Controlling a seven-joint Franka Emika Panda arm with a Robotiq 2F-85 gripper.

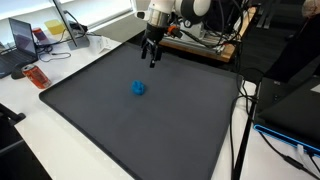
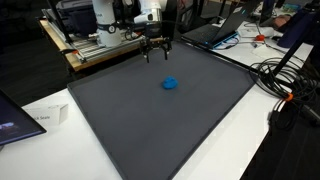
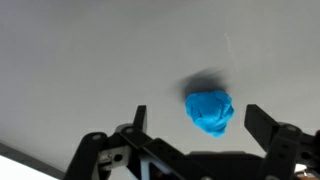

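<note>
A small crumpled blue object point(image 1: 138, 88), perhaps a cloth, lies on the dark grey table surface point(image 1: 150, 130). In exterior view 2 the blue object point(image 2: 170, 83) sits in front of and below my gripper point(image 2: 157, 52). My gripper point(image 1: 149, 60) is open above the table's far side, clear of the object. Looking down in the wrist view, the blue object point(image 3: 209, 112) appears between the fingertips of my gripper, nearer the right one, and lower on the surface. Nothing is held.
An orange-red can point(image 1: 37, 76) stands at the table's left edge, with a laptop point(image 1: 26, 40) behind it. Cables point(image 2: 285, 95) hang beyond the other edge in exterior view 2. Most of the grey surface is bare.
</note>
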